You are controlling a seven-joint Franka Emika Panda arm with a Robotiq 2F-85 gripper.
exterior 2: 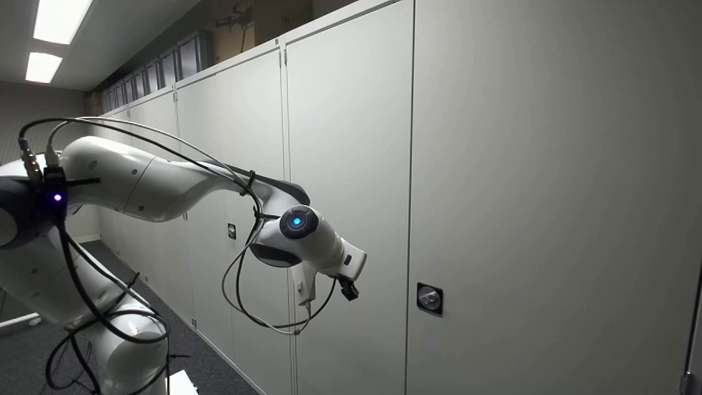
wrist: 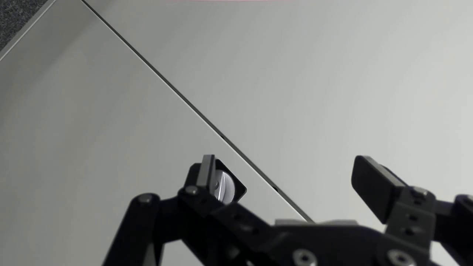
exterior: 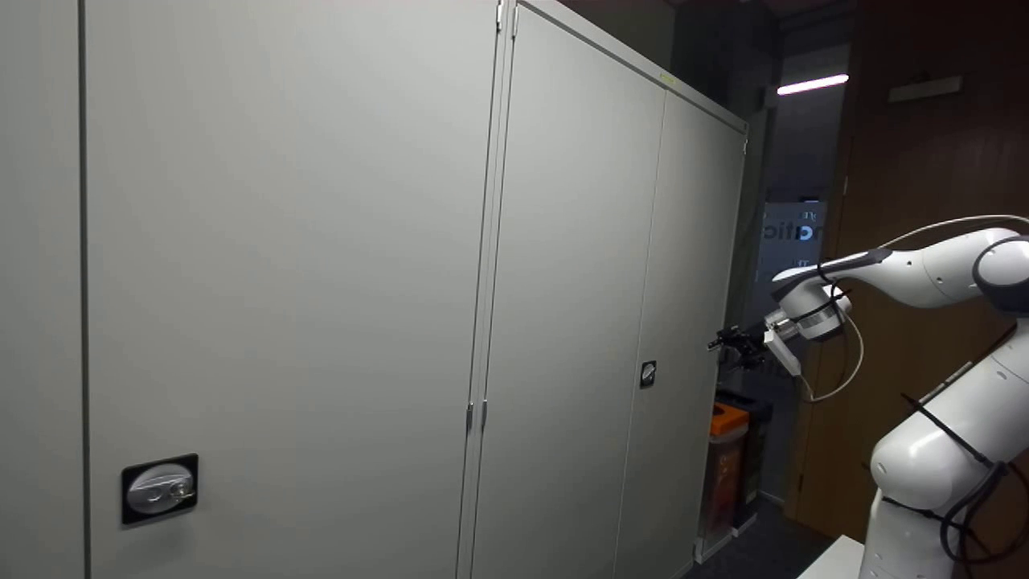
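In the wrist view my gripper is open, its two black fingers spread wide with nothing between them. Past the left finger shows a round silver cabinet handle (wrist: pixel 227 188) on a black plate, partly hidden by that finger. A door seam runs diagonally between the fingers. In exterior view 1 the gripper (exterior: pixel 729 346) hangs in front of the grey cabinet, right of a handle (exterior: pixel 648 373) on its door. Exterior view 2 shows the gripper mostly hidden behind the wrist, left of a handle (exterior 2: pixel 429 298). Every door visible there is closed.
Another handle (exterior: pixel 160 489) sits on the near cabinet door at lower left. An orange-lidded bin (exterior: pixel 728 421) stands by the cabinet's far end. Grey boxes (exterior 2: pixel 191 56) line the cabinet tops. Cables loop below the arm's wrist.
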